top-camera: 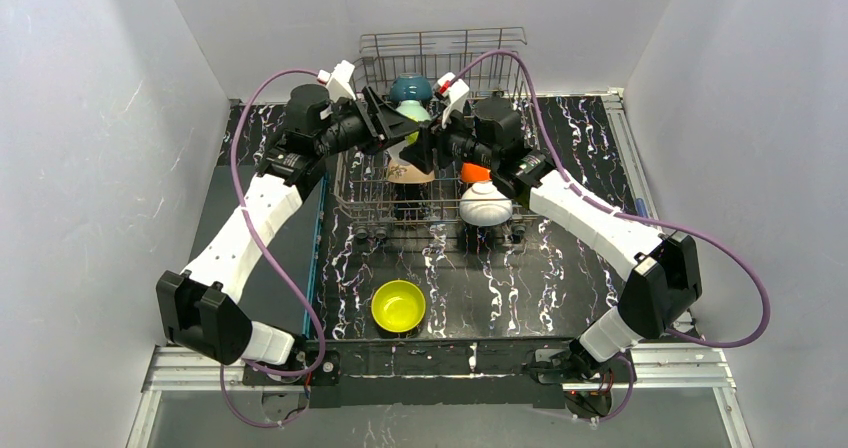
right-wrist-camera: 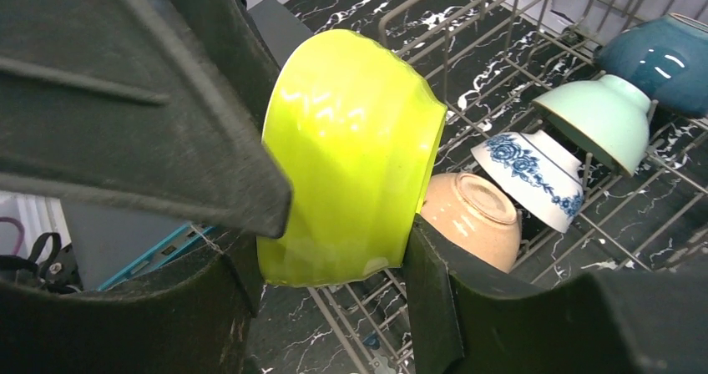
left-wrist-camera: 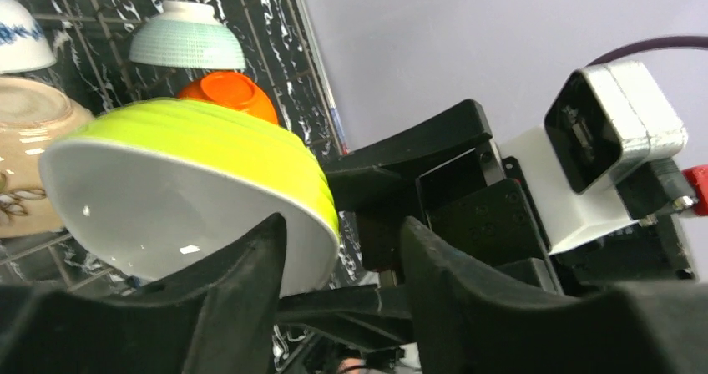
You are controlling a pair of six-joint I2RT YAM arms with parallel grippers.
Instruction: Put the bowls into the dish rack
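A yellow-green bowl is held up over the dish rack (top-camera: 345, 193), tilted on its side, its white inside facing my left wrist view. My right gripper has its fingers against two sides of this bowl and is shut on it. The left gripper is open, its fingertips standing apart close to the bowl's rim; whether either one touches it, I cannot tell. Upside down in the rack are a beige bowl (right-wrist-camera: 476, 219), a blue-flowered white bowl (right-wrist-camera: 534, 174), a mint bowl (right-wrist-camera: 597, 119) and a dark blue bowl (right-wrist-camera: 659, 61).
A second yellow-green bowl (top-camera: 398, 306) sits upright on the dark counter in front of the rack. An orange bowl (top-camera: 474, 173) and a white bowl (top-camera: 486, 206) occupy the rack's right side. Both grippers are close together above the rack.
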